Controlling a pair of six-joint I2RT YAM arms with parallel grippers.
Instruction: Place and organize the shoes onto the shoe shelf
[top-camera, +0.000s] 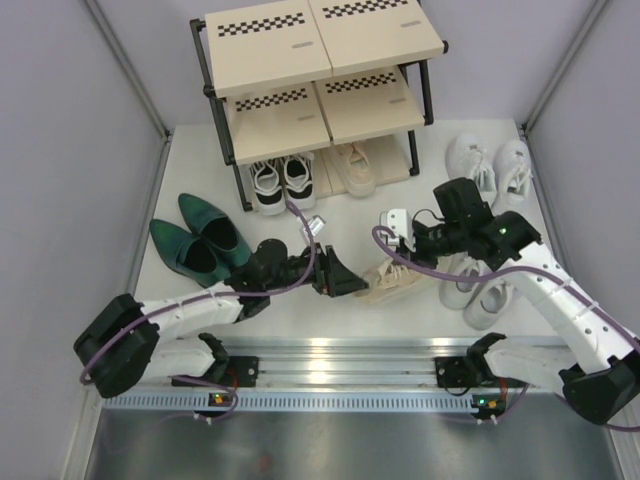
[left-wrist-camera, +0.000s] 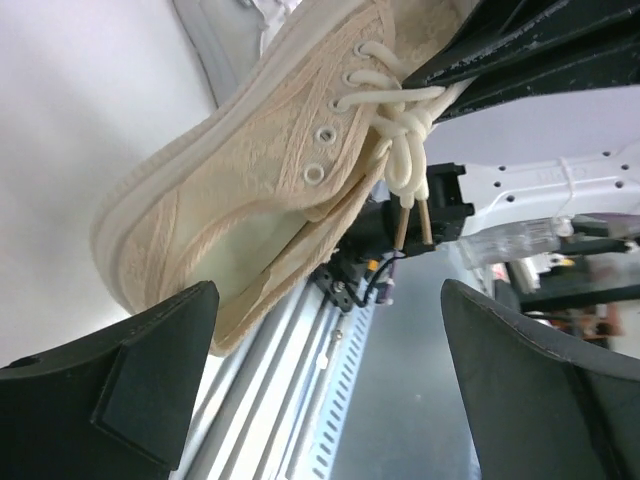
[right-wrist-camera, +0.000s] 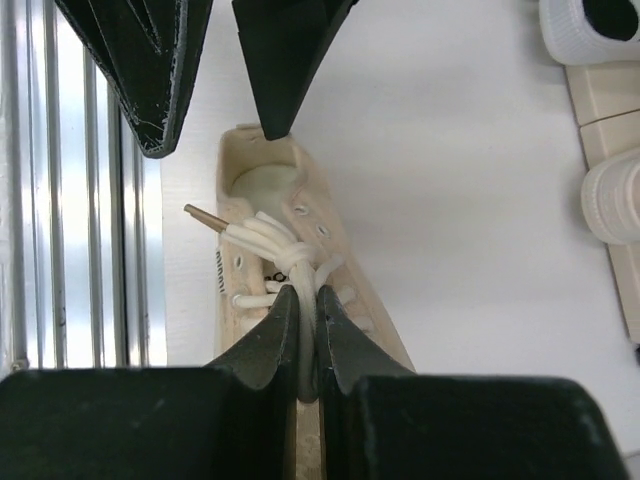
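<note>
A beige canvas shoe (top-camera: 385, 285) is held off to the front centre by my right gripper, shut on its white laces. My left gripper is open beside the shoe's heel end, nothing between its fingers; the shoe (left-wrist-camera: 240, 200) fills its wrist view. On the lower shelf (top-camera: 385, 160) stand black-and-white sneakers (top-camera: 298, 180) and a beige shoe (top-camera: 355, 170).
Green pointed shoes (top-camera: 190, 250) lie at the left. White shoes (top-camera: 512, 165) stand at the right, back and front. The shelf's upper boards (top-camera: 270, 50) look empty. The metal front edge (top-camera: 300, 345) lies just below the shoe.
</note>
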